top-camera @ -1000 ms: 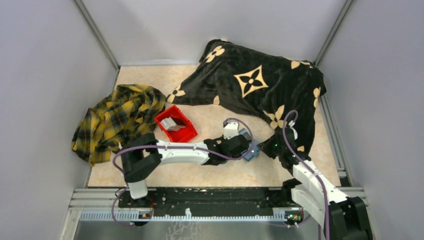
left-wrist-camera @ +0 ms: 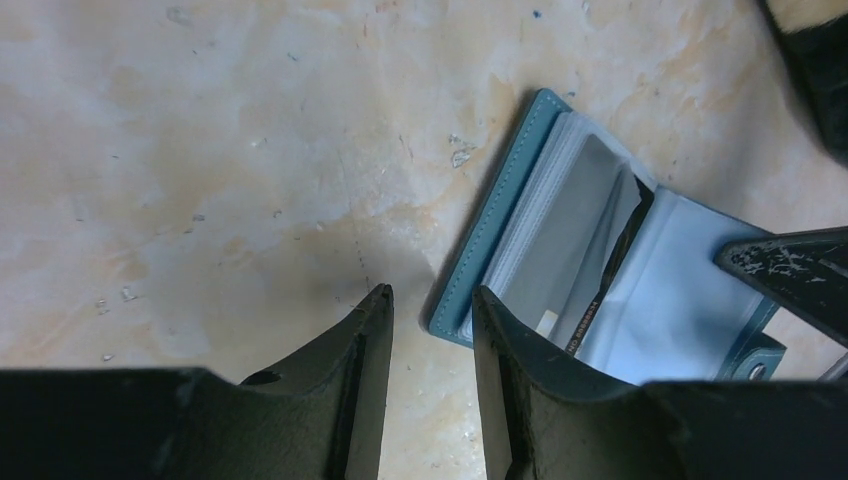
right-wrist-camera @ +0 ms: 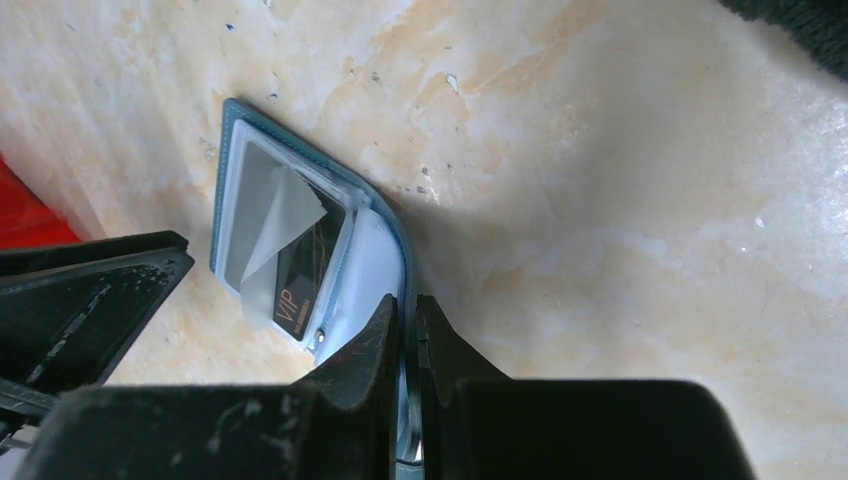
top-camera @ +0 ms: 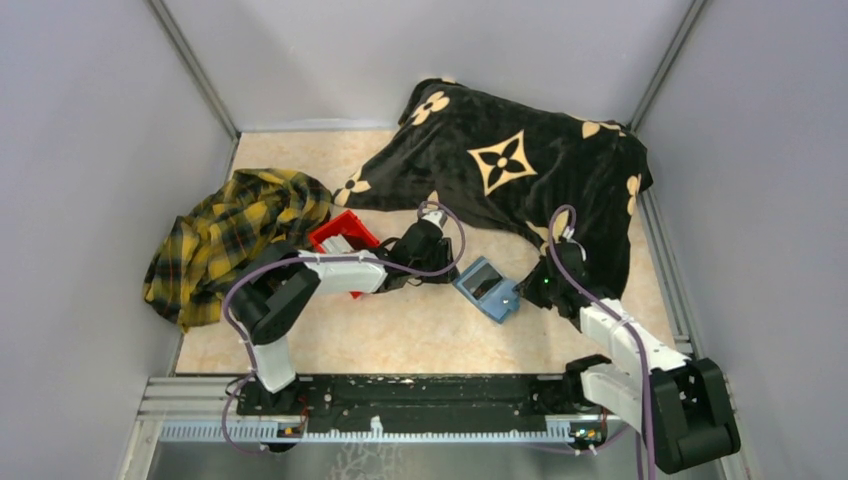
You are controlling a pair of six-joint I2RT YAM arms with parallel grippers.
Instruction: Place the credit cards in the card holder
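Note:
The blue card holder [top-camera: 480, 297] lies open at table centre; a dark card marked VIP [right-wrist-camera: 300, 270] shows in its clear sleeve in the right wrist view. My right gripper is shut on the holder's near edge. My left gripper is above and left of the holder, fingers part open with nothing between them. The red tray [top-camera: 328, 230] holds light cards [top-camera: 336, 243] and is partly hidden by the left arm.
A yellow plaid cloth [top-camera: 210, 250] covers the left side. A black patterned blanket [top-camera: 530, 150] lies along the back and right. The table's front middle [top-camera: 400, 340] is clear.
My left gripper has moved back from over the holder, uncovering it, and shifted to the upper left. The right arm has moved slightly.

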